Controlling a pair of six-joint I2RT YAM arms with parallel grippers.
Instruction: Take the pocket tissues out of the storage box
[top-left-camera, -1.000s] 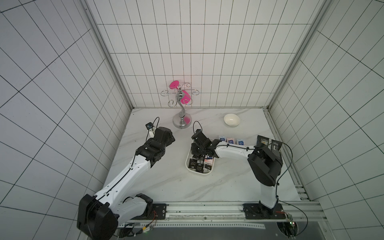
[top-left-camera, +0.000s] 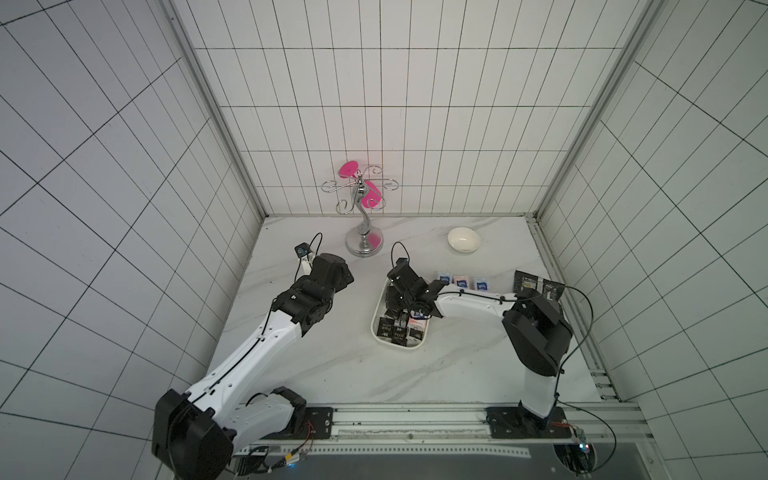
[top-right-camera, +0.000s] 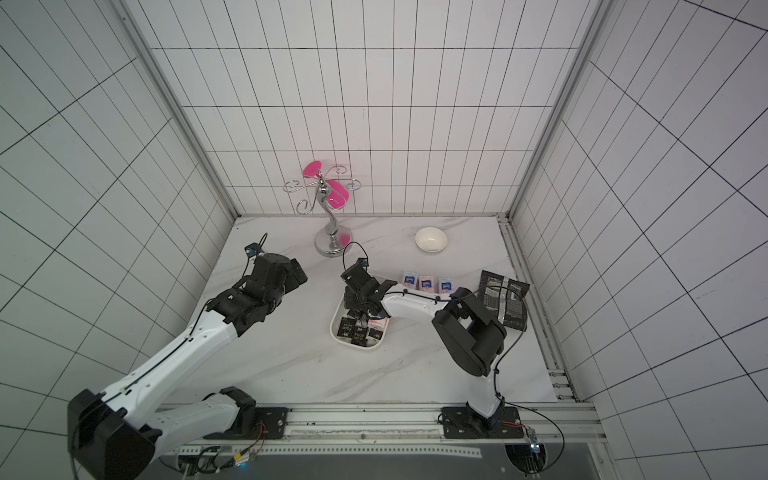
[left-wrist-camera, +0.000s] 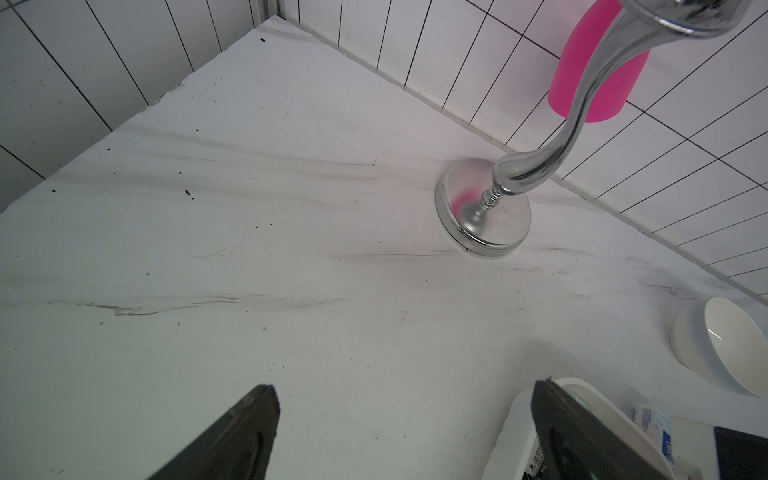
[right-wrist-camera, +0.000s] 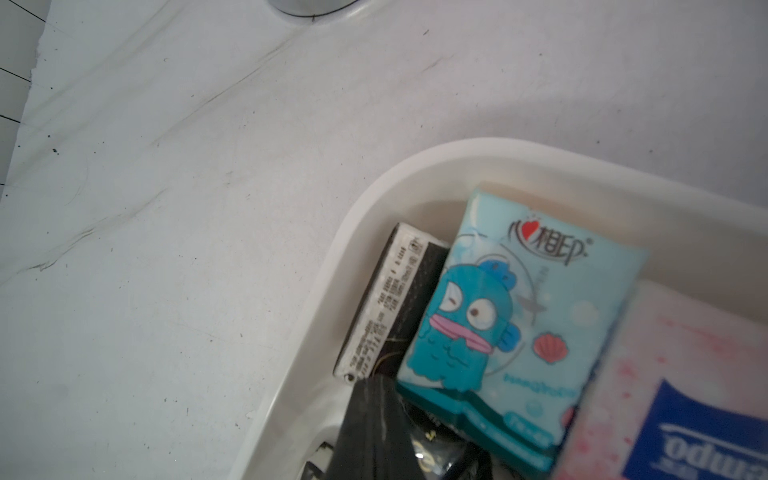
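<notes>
The white storage box (top-left-camera: 375, 328) holds dark packets, a pale blue pocket tissue pack (right-wrist-camera: 520, 320) with a cartoon fish, a pink pocket tissue pack (right-wrist-camera: 680, 360) and a narrow black-and-white carton (right-wrist-camera: 384, 304). My right gripper is shut, nothing showing between its fingers, low over the box beside the carton and the blue pack's lower corner. My left gripper is open and empty, high over the table to the left of the box.
A chrome stand (top-left-camera: 364, 240) with pink parts stands at the back, a white bowl (top-left-camera: 464, 238) at back right. Several small tissue packs (top-right-camera: 426, 284) lie right of the box; dark pouches (top-right-camera: 504, 300) lie at far right. The left table is clear.
My right gripper closed at the lower corner of the pale blue tissue pack in the storage box but didn't catch hold of it. The right arm has shifted slightly to the right, its elbow lower in the top left view. The left arm is nearly still. The things on the table have not visibly moved.
</notes>
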